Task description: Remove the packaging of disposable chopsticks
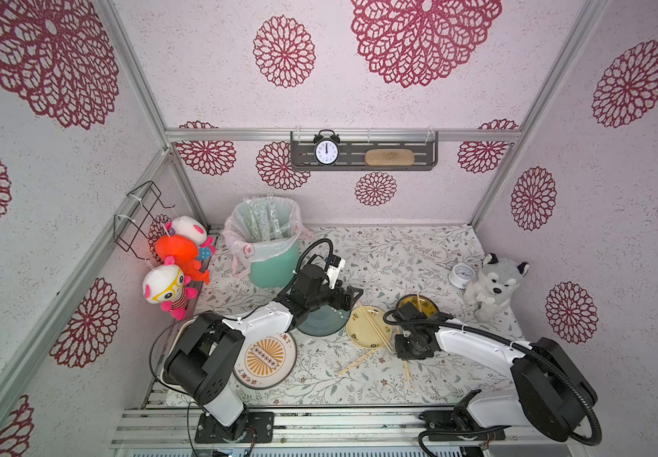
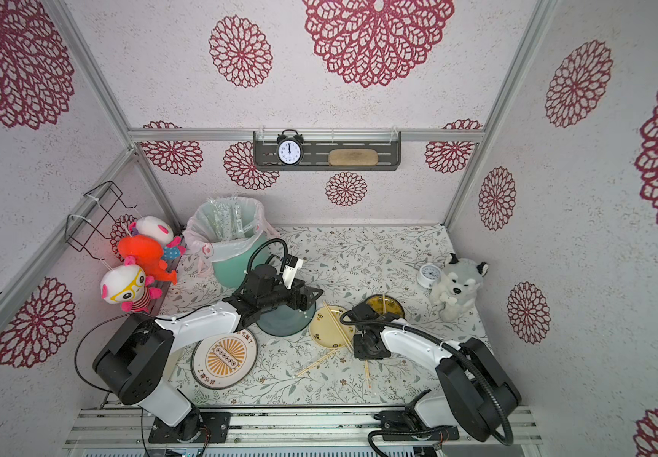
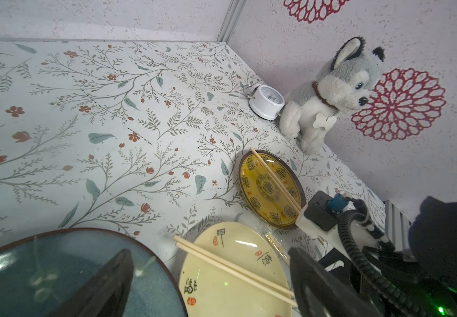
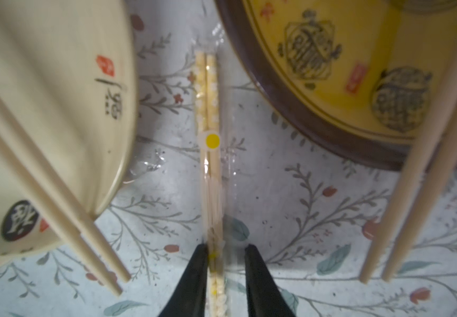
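A pair of chopsticks in a clear wrapper with a yellow dot [image 4: 212,141] lies on the tablecloth between two plates. My right gripper is open above its near end, with one fingertip either side of the wrapper. Whether the fingers touch it is hard to tell. Bare chopsticks [image 3: 233,268] rest across the cream plate [image 1: 359,335], and another bare pair [image 4: 424,153] crosses the yellow-brown plate [image 3: 270,185]. Over the blue plate's right side, my left gripper [image 1: 349,298] stands open and empty.
Behind the left arm, a green bin [image 1: 271,266] with a pink liner holds clear wrappers. More loose chopsticks [image 1: 355,362] lie in front of the cream plate. A patterned plate [image 1: 266,361] sits front left, a husky toy [image 1: 496,285] at right. The back table is clear in the middle.
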